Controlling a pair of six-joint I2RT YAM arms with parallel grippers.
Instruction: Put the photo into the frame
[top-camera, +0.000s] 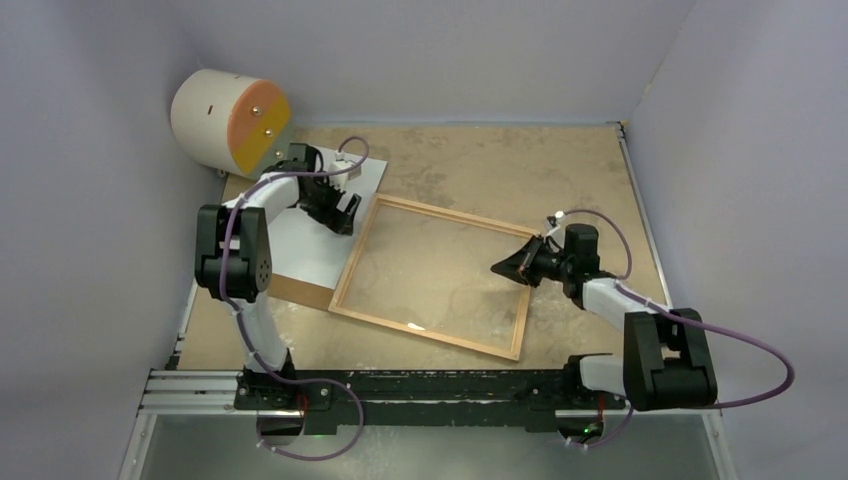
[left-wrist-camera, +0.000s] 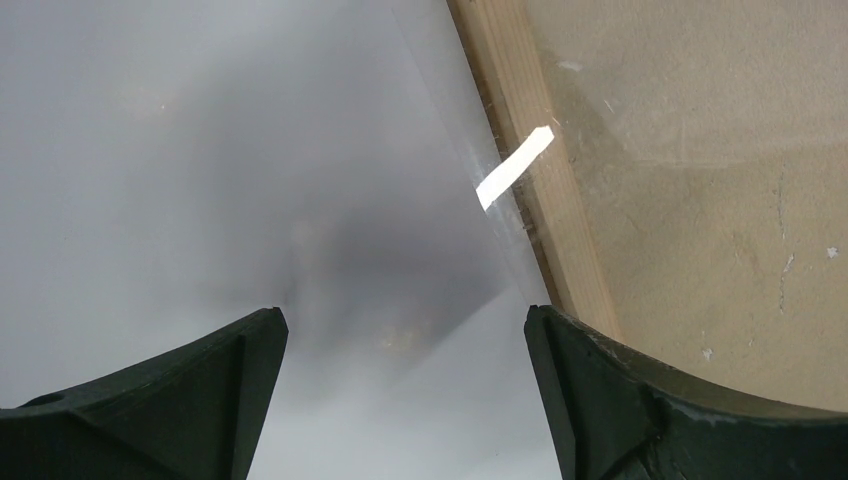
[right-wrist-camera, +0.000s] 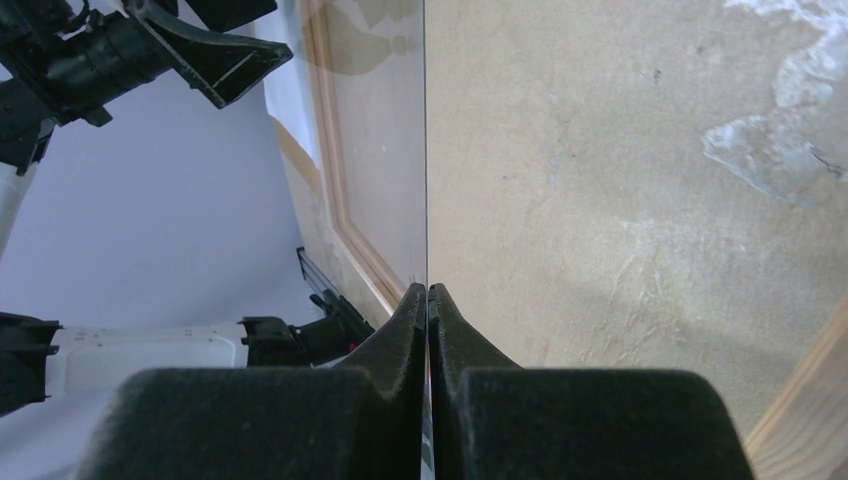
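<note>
The light wooden frame (top-camera: 440, 212) lies askew mid-table. A clear sheet (top-camera: 416, 326), visible mainly by its glare, spans the frame opening. My right gripper is shut on the thin edge of this clear sheet (right-wrist-camera: 392, 150), over the frame's right side. A plain white sheet (top-camera: 305, 255), with no picture visible, lies left of the frame, partly under its left side or against it; I cannot tell which. Over this white sheet (left-wrist-camera: 330, 250), close to the frame's left bar (left-wrist-camera: 525, 85), my left gripper hangs open and empty.
Brown board (top-camera: 300, 291) shows below the white sheet. At the back left stands a white drum with an orange and yellow face (top-camera: 256, 128). Bare table (top-camera: 470, 160) lies open behind the frame and to its right.
</note>
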